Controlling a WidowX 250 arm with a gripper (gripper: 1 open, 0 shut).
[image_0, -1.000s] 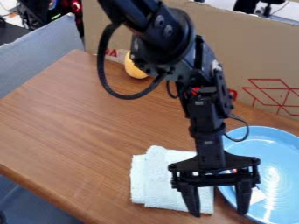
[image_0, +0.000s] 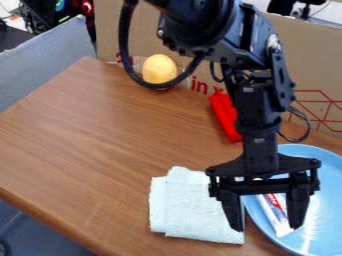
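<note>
My black gripper (image_0: 265, 210) is at the lower right, fingers apart and pointing down over the left part of a light blue plate (image_0: 315, 238). A white packet with red and blue print (image_0: 275, 214) lies on the plate between the fingers; whether they touch it cannot be seen. A folded white cloth (image_0: 187, 205) lies on the wooden table just left of the plate.
A red object (image_0: 225, 118) lies behind the arm, with a yellow round object (image_0: 159, 69) farther back. A cardboard panel (image_0: 305, 80) stands along the back. The table's left and middle (image_0: 87, 145) are clear.
Over the last second my gripper has moved right and slightly up in the view, from the cloth's edge to over the packet on the plate, uncovering the red object behind.
</note>
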